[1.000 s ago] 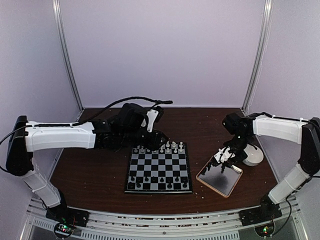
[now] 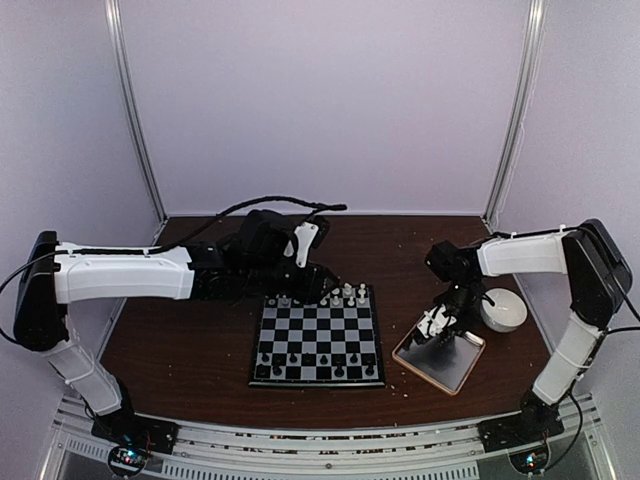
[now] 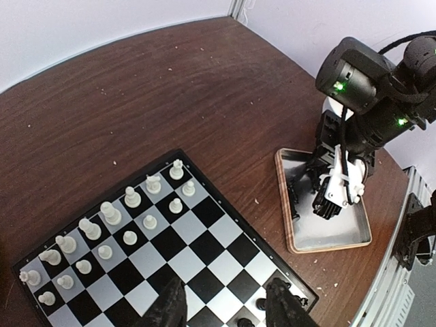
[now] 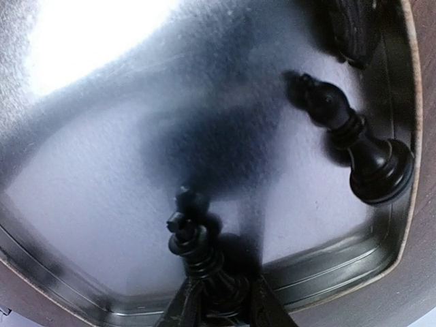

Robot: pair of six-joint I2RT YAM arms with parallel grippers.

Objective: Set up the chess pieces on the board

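White pieces (image 3: 111, 213) stand in two rows along the far side of the chessboard (image 2: 318, 337). Several black pieces (image 2: 340, 371) stand at its near side. My left gripper is open above the board, nothing between its fingers. Over the metal tray (image 2: 466, 350), my right gripper is lowered, its fingers on either side of the base of a black piece with a cross top (image 4: 191, 246); whether they press on it cannot be seen. A second black piece (image 4: 371, 157) lies on its side in the tray, and part of another dark piece (image 4: 355, 30) shows at the rim.
A white bowl (image 2: 505, 311) stands behind the tray, close to the right arm. Between board and tray runs a strip of clear brown table (image 2: 395, 310). The table behind the board is bare too.
My right arm has shifted left and down over the tray, away from the bowl. The left arm has barely moved, and the pieces on the board look the same.
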